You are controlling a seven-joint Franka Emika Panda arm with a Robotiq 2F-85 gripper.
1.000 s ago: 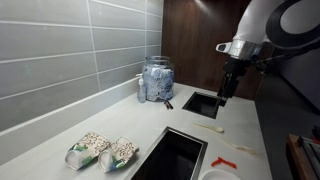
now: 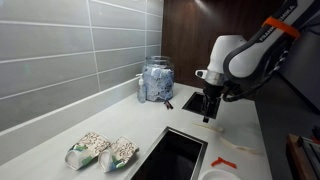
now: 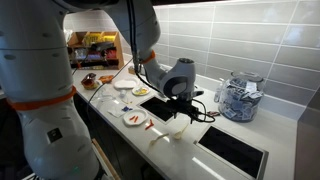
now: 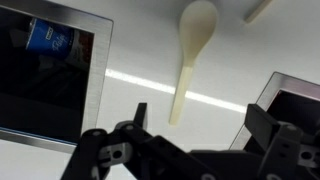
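A pale wooden spoon (image 4: 186, 65) lies on the white counter between two dark basins, its bowl toward the top of the wrist view and its handle running down toward my fingers. My gripper is open, its black fingers (image 4: 139, 117) set wide on either side of the handle's line. Nothing is held. In the first exterior view the gripper (image 2: 207, 116) hangs low over the counter close to this spoon (image 2: 208, 127); the exact gap is hard to judge.
A second light utensil (image 2: 245, 150), red pieces (image 2: 223, 162) and a white plate (image 2: 219, 175) lie nearer the front. A large jar (image 2: 158, 78) stands by the wall. The near basin (image 2: 172, 160) is sunk into the counter; two patterned cartons (image 2: 88, 150) lie to the left of it.
In the first exterior view, my arm has come down and to the left, closer to the counter and the spoon. The objects on the counter have stayed put.
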